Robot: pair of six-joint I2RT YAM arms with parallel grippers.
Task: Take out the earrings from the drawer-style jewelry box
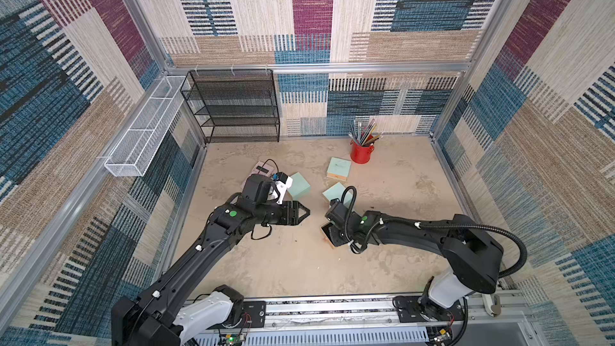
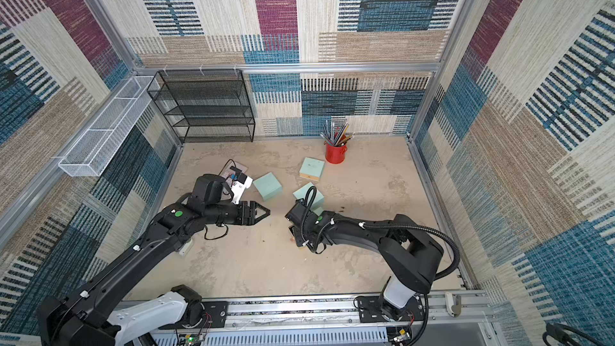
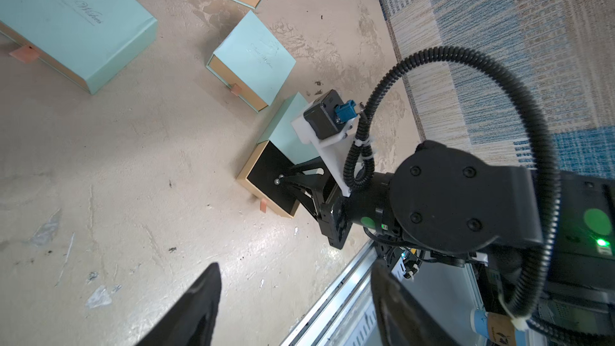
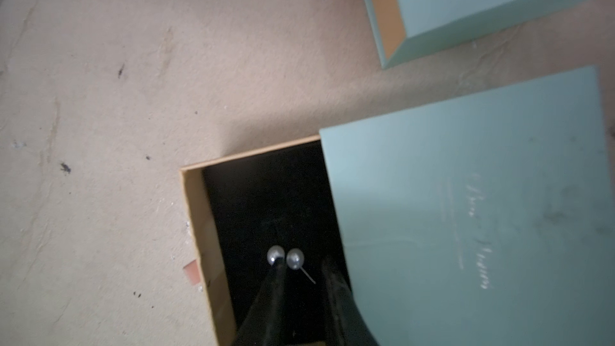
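Observation:
A mint jewelry box (image 4: 461, 218) lies with its drawer (image 4: 203, 237) pulled out, showing a black lining. On that lining rest two pearl earrings (image 4: 295, 259); one has a thin pin pointing back between my right fingers. My right gripper reaches into the drawer, its fingertips a narrow gap apart. One finger (image 4: 275, 291) overlaps the other pearl from behind; whether it is gripped does not show. In the left wrist view, a pearl (image 3: 277, 181) sits at the right fingertips. My left gripper hangs left of the drawer, fingers apart and empty.
More mint boxes stand behind: a nearby one (image 3: 253, 57), a large one (image 3: 70, 19) and one farther back (image 1: 339, 167). A red pencil cup (image 1: 361, 152) and black mesh rack (image 1: 233, 105) are at the back. The front table is bare.

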